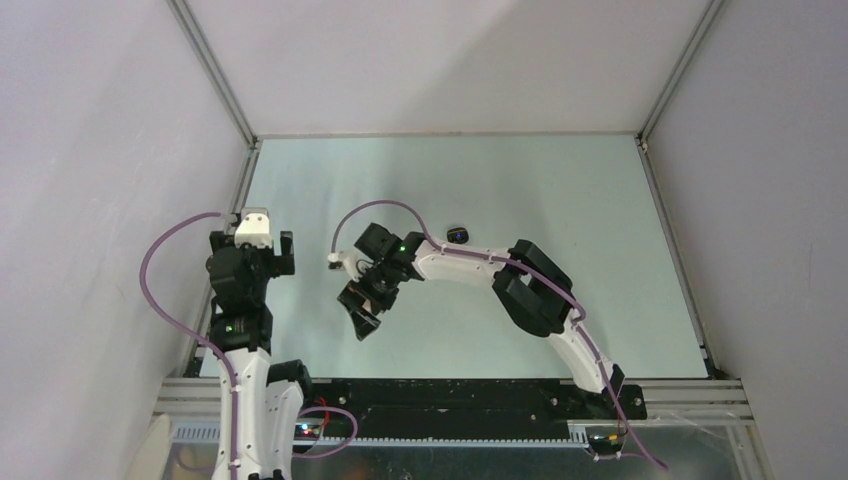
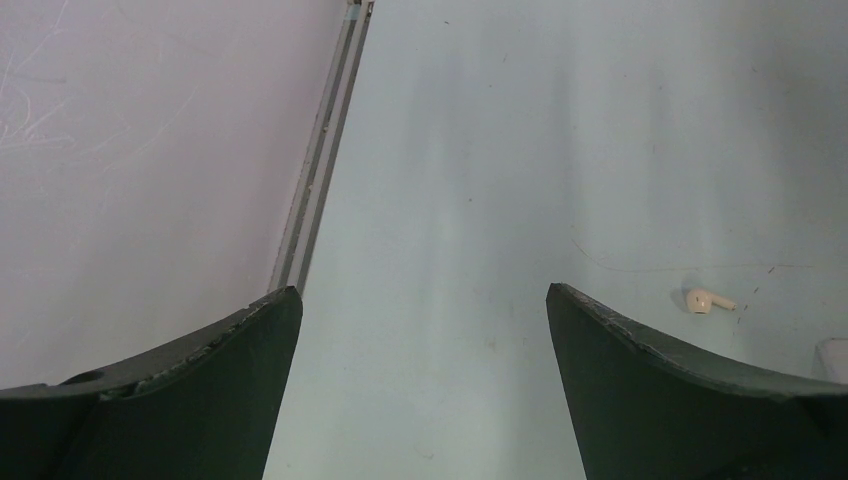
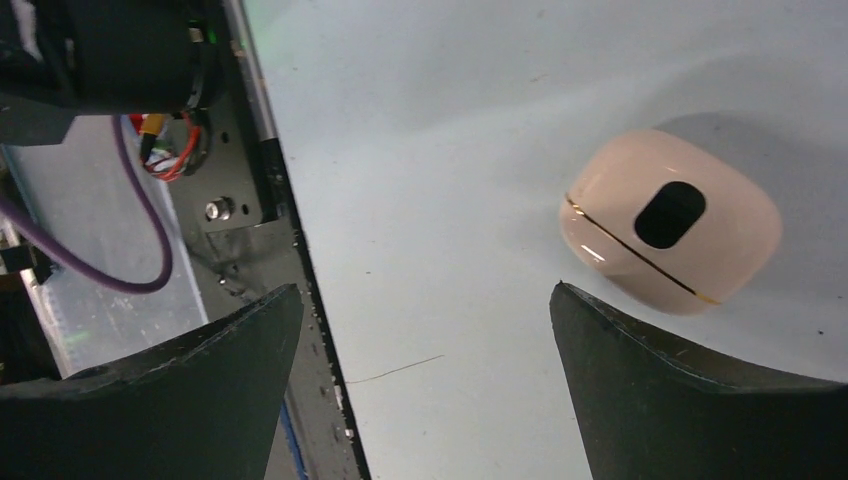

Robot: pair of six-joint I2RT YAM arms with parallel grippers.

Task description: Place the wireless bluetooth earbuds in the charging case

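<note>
A pale pink charging case (image 3: pixel 615 185) lies on the table in the right wrist view, with a thin seam and a dark oval patch; it looks closed. It sits ahead of the right-hand finger, outside the gap. My right gripper is open, with only bare tabletop between its fingers. One pale earbud (image 2: pixel 699 301) lies on the table in the left wrist view, to the right, its stem pointing right. Near it a pale rounded corner, probably the case (image 2: pixel 835 358), is cut off by the frame. My left gripper stands open and empty. No second earbud can be made out.
A small dark item (image 1: pixel 457 235) shows beside the right arm; I cannot tell what it is. The left arm stands close to the left wall (image 1: pixel 130 200). Most of the tabletop (image 1: pixel 600 230) is clear to the right.
</note>
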